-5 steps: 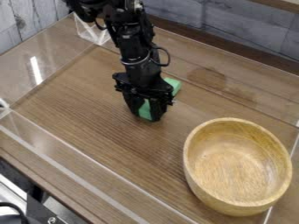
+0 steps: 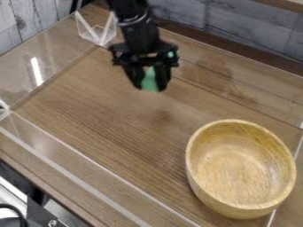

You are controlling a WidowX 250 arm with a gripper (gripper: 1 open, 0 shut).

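My gripper point(image 2: 147, 62) is a dark, motion-blurred shape at the upper middle of the camera view, shut on a green object point(image 2: 151, 80) that hangs just below it. The blur hides the exact shape of the object and of the fingers.
A large yellow bowl point(image 2: 239, 168) sits at the lower right of the wooden table. A pale object point(image 2: 97, 27) stands at the top left. The middle and left of the table are otherwise clear.
My gripper has moved toward the back of the table, up in the view, carrying the green object. The bowl has stayed where it was.
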